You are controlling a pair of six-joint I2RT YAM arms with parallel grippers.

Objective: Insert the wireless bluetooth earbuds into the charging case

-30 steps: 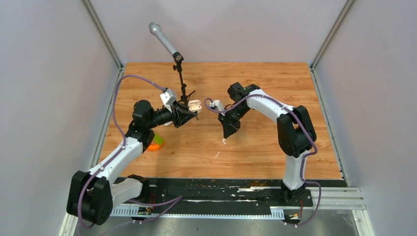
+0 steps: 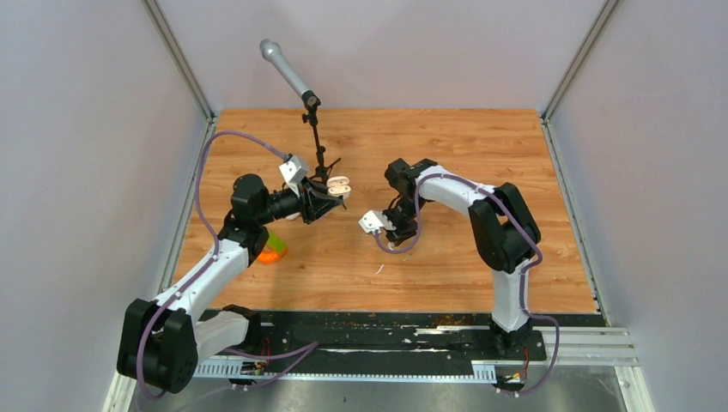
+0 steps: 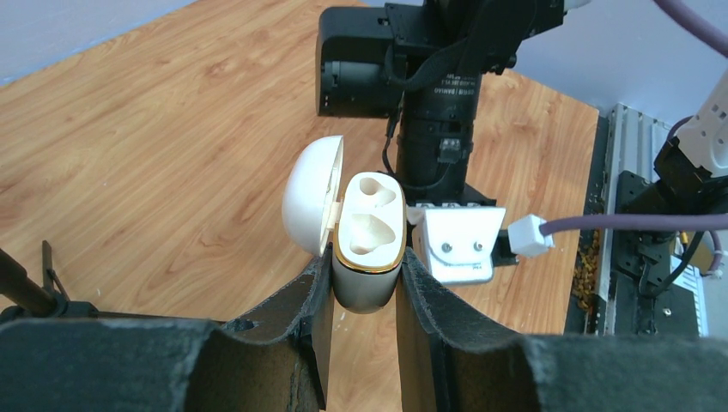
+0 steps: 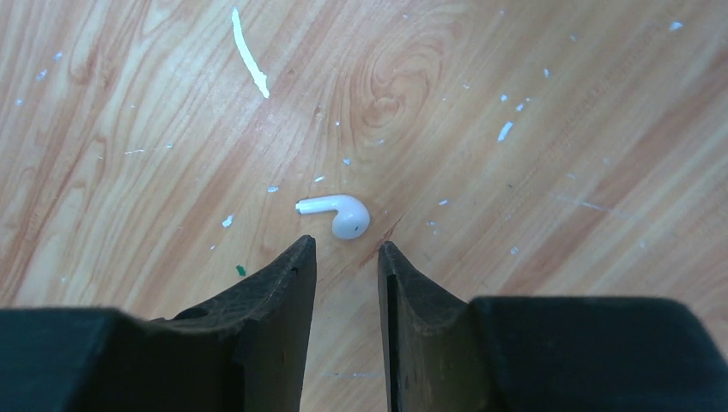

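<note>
The white charging case (image 3: 371, 225) has its lid raised, and its earbud hollows look empty in the left wrist view. My left gripper is shut on the case's lower end, holding it up off the table. A single white earbud (image 4: 340, 212) lies on the wood in the right wrist view, its stem pointing left and its round head to the right. Just short of that earbud is my right gripper, open, with bare wood between its fingertips. From above, the case (image 2: 340, 187) shows at the left gripper's tip.
A thin white strip (image 4: 250, 54) and small white specks lie on the table near the earbud. An orange and green object (image 2: 273, 247) rests beside the left arm. A black stand with a silver top (image 2: 288, 69) rises behind the case. The table's right side is clear.
The right arm has turned its wrist and shifted its gripper over the earbud's spot, now lower in the top view. The left arm and the case have stayed still.
</note>
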